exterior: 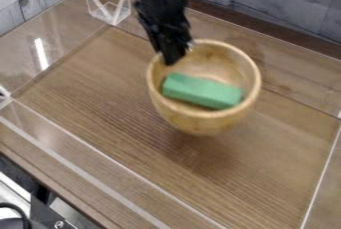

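Observation:
My black gripper (168, 44) reaches down from the top centre and is shut on the upper left rim of a wooden bowl (200, 118). A green block (202, 93) lies inside the bowl. The fingertips are blurred, partly merging with the rim.
The wooden table (94, 123) has free room to the left and in the front. A pale wire-like object stands at the back left corner, another at the left edge. A dark cable lies at the bottom left, off the table.

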